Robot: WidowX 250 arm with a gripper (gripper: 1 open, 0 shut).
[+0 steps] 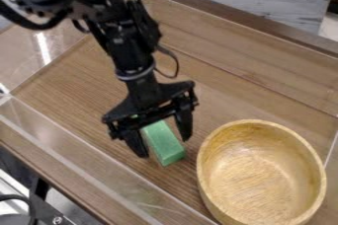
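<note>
My black gripper [158, 130] is low over the wooden table [238, 81], its open fingers on either side of a green rectangular block [165, 145]. The block lies on the table near the front, its upper end partly hidden by the gripper. I cannot tell whether the fingers touch it.
A round pale wooden bowl [260, 175] stands to the right of the block, close to the right finger. The back and left of the table are clear, and grey boards lie beyond the back edge.
</note>
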